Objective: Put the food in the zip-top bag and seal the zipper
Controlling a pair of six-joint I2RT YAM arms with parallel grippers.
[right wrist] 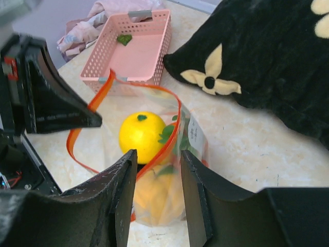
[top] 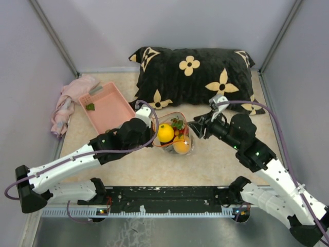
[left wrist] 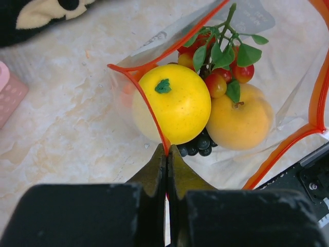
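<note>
The zip top bag [top: 173, 146] stands open with a yellow fruit [left wrist: 175, 108], an orange fruit [left wrist: 239, 123], red cherry tomatoes [left wrist: 243, 73] with leaves and dark grapes [left wrist: 202, 144] inside. My left gripper is shut on the bag's orange zipper edge at the near left. My right gripper is open beside the bag's right side, the zipper rim and clear plastic appearing beyond and between its fingers; whether it touches them is unclear.
A pink basket [top: 106, 103] with a small green item sits at the back left, beside a pink cloth [top: 67, 105]. A black patterned cushion [top: 193, 77] lies along the back. Bare table lies in front and to the right.
</note>
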